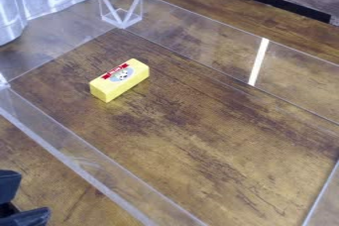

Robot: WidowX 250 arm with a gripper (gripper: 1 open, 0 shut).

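Observation:
A yellow rectangular block (119, 83) with a red and white printed label lies on the wooden surface inside a clear-walled enclosure, left of its middle. A dark piece of my gripper (16, 206) shows at the lower left corner, outside the clear wall and well away from the block; whether it is open or shut cannot be seen.
Clear walls (79, 156) bound the wooden floor (225, 141), which is bare apart from the block. A white curtain (40, 2) hangs at the upper left, and a white strip (259, 61) marks the far wall.

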